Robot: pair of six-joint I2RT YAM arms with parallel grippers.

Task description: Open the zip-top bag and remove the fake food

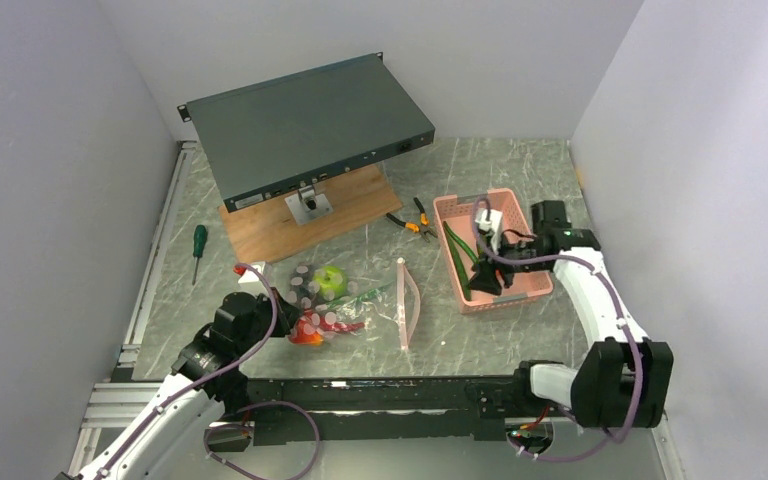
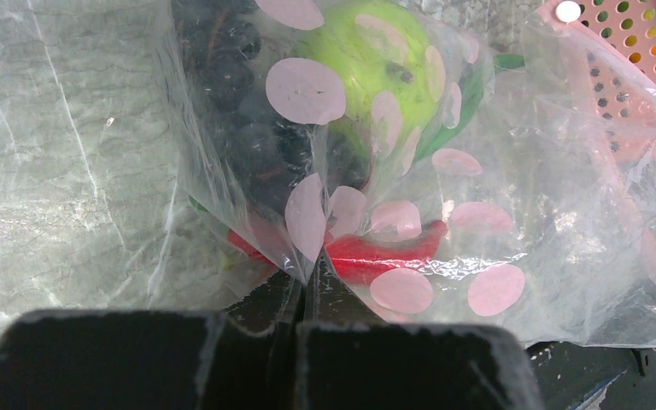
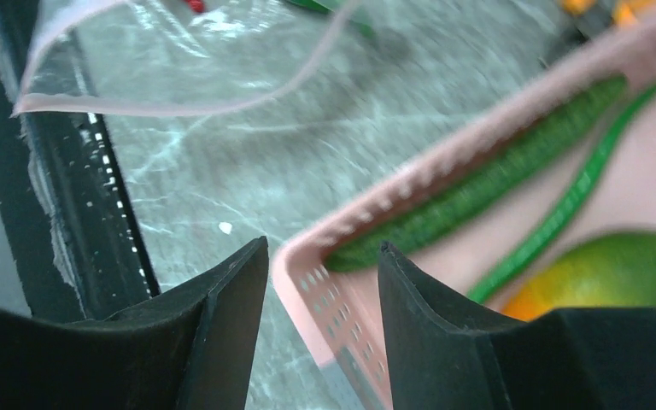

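Note:
A clear spotted zip top bag (image 1: 380, 315) lies at the middle front, holding a green apple (image 1: 330, 280), dark grapes (image 2: 222, 77) and a red pepper (image 2: 376, 256). My left gripper is shut at the bag's near edge, pinching at most thin plastic. My right gripper stands part open over the pink basket (image 3: 418, 188), nothing seen between its fingertips. In the basket lie a cucumber (image 3: 487, 188), a thinner green vegetable (image 3: 555, 222) and a mango-like fruit (image 3: 598, 273).
A dark panel (image 1: 310, 120) on a wooden board (image 1: 260, 235) stands at the back. Orange-handled pliers (image 1: 410, 226) lie beside the basket, a screwdriver (image 1: 200, 242) at the left. Bare counter is in front of the basket.

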